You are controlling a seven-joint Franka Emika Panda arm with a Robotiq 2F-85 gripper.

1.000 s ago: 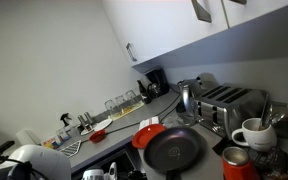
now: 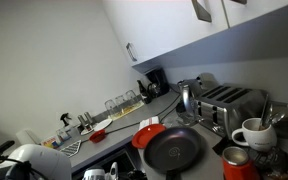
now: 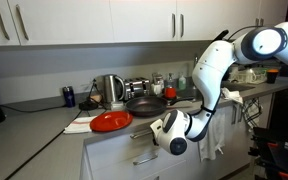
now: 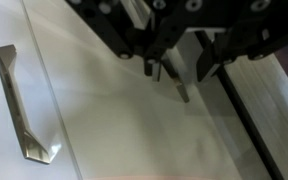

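In the wrist view, my gripper points at a pale drawer front (image 4: 134, 125), its fingers apart. One end of a metal drawer handle (image 4: 181, 92) shows in the gap between the fingertips; the rest is hidden behind the gripper. Whether the fingers touch it, I cannot tell. Exterior view 2 has the white arm (image 3: 189, 123) reaching down to the upper drawer handle (image 3: 141, 133), just under the counter edge. Another handle (image 4: 22, 105) lies clear of the gripper at the left of the wrist view.
A black frying pan (image 2: 172, 148) and a red plate (image 3: 111, 121) lie on the counter above the drawers. A toaster (image 2: 228, 105), a white mug (image 2: 254, 134) and a red can (image 2: 238, 163) stand along the counter's wall side. White cabinets (image 3: 79, 22) hang overhead.
The counter items are unmoved.
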